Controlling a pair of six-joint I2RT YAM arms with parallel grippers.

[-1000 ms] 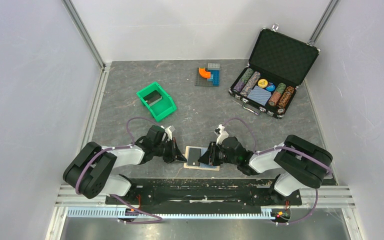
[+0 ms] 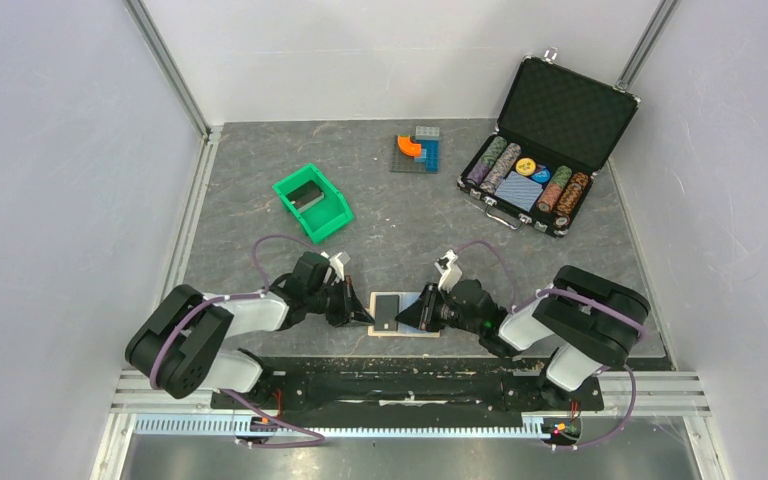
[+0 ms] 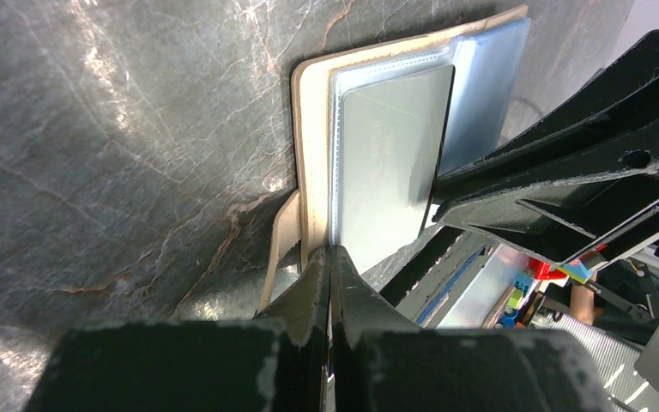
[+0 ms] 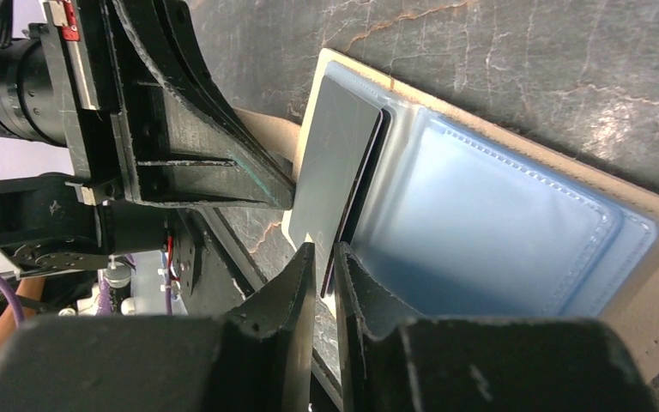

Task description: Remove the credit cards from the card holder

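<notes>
The card holder [image 2: 410,333] lies open on the table near the front edge, tan leather with blue plastic sleeves [image 4: 515,232]. A grey card [image 3: 390,154] [image 4: 330,150] sits in the leftmost sleeve. My left gripper is shut at the holder's left end, pinching its tan edge as far as shows. My right gripper points down at the grey card's edge, fingertips slightly apart, part open; whether anything is between them is unclear.
A green bin [image 2: 330,210] with dark items stands at the back left, toy bricks [image 2: 430,155] at the back centre, an open chip case [image 2: 515,190] at the back right. The middle of the table is clear.
The right arm has shifted very slightly leftward along the holder over the last second. The left arm has stayed put.
</notes>
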